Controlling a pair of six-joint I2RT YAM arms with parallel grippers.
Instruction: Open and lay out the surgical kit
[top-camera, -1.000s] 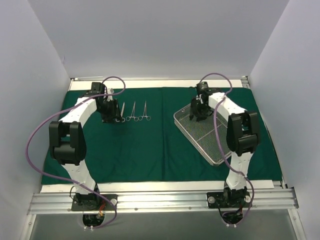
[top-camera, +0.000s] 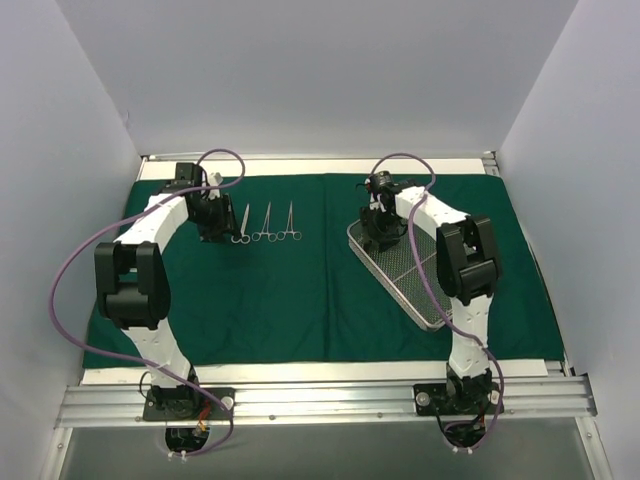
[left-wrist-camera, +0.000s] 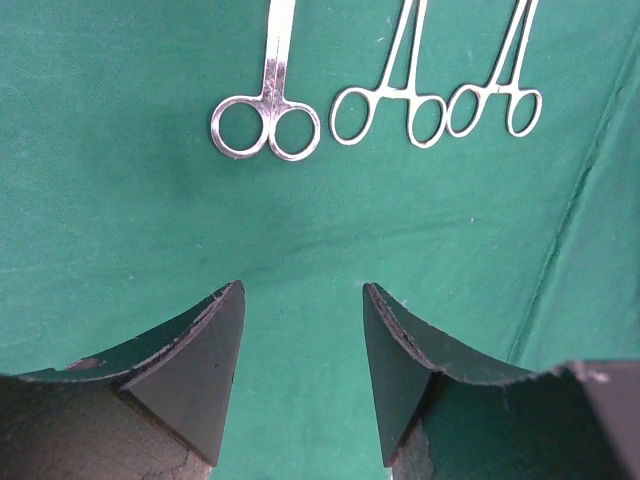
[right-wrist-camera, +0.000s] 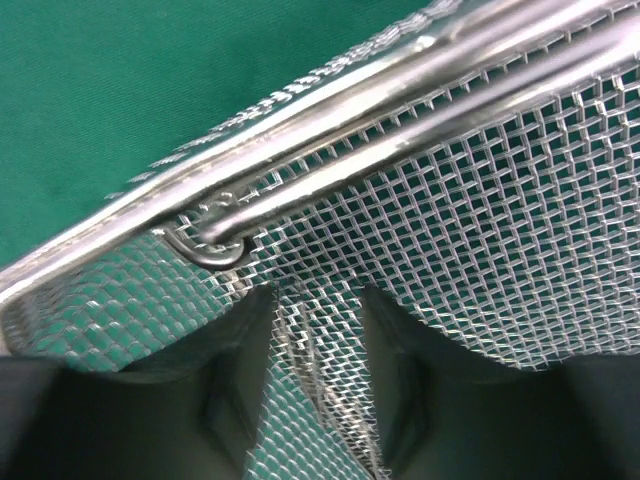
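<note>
Scissors (left-wrist-camera: 276, 98) and two hemostats (left-wrist-camera: 393, 95) (left-wrist-camera: 497, 87) lie in a row on the green cloth (left-wrist-camera: 180, 220). My left gripper is open just below them, nothing between its fingers. At right in the top view is the mesh instrument tray (top-camera: 405, 293). My right gripper is low in the tray's corner, fingers apart, beside a metal rim (right-wrist-camera: 270, 135) and a bar. A thin metal piece runs below the fingertips; I cannot tell what it is.
The lower left half of the cloth (top-camera: 230, 310) is bare. Grey walls bound the work area at back and sides.
My right gripper has moved left toward the tray's upper left corner and lower. My left gripper has shifted slightly left.
</note>
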